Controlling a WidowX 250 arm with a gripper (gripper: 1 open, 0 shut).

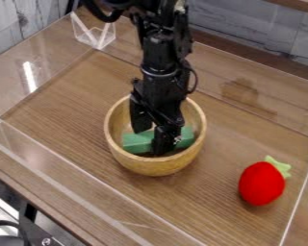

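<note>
My black gripper (157,117) reaches down from the top into a yellow bowl (157,164) in the middle of the table. It is open, its fingers low in the bowl around or just over a green block (140,140), which they partly hide. I cannot tell whether they touch it. A red strawberry-like object (261,183) with a pale green top lies to the right of the bowl.
The wooden table (61,135) is clear to the left and in front. A clear plastic object (93,29) is at the back left. A black cable lies at the bottom left corner.
</note>
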